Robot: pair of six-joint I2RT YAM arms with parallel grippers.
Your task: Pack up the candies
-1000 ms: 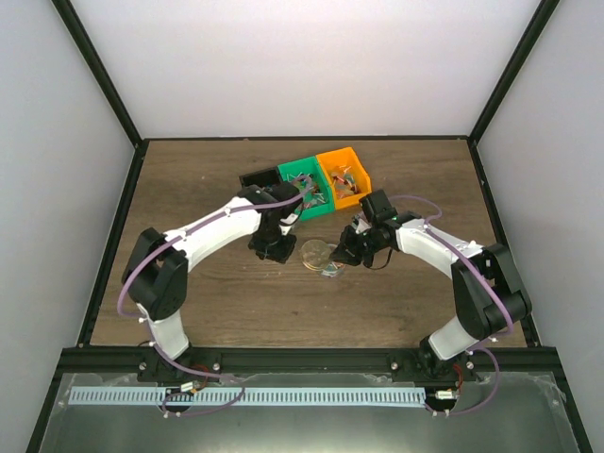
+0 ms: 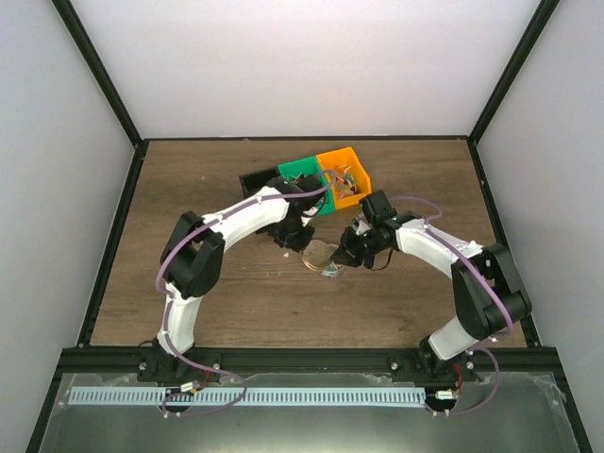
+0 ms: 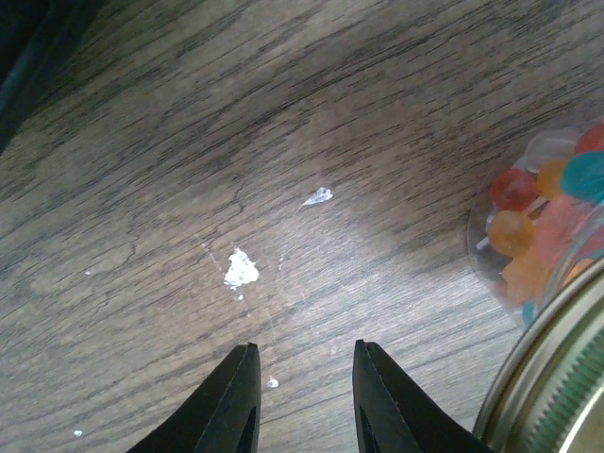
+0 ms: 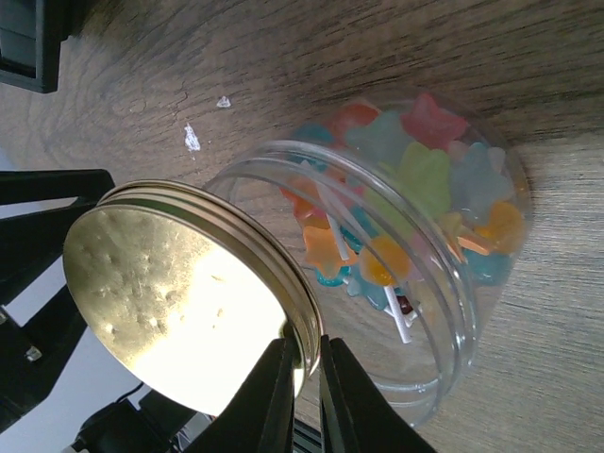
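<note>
A clear round jar (image 4: 425, 217) with colourful star and ball candies and sticks inside lies tilted in the right wrist view. Its gold lid (image 4: 179, 302) is off, slanting beside the open mouth. My right gripper is shut, with the lid's thin rim between its fingertips. From the left, my left gripper has come close to the lid. Its fingers stand part open, and only bare table shows between them. In the left wrist view the jar (image 3: 528, 231) is at the right, partly covered by the lid (image 3: 557, 387).
Behind the arms stand a black bin (image 2: 255, 181), a green bin (image 2: 327, 207) and an orange bin (image 2: 332, 159). Small items fill parts of the green and orange ones. Wood at the front of the table (image 2: 283, 311) is clear.
My left arm has swung right, bringing its gripper close to the lid and over part of the green bin in the top view. The right arm, lid and jar look unmoved.
</note>
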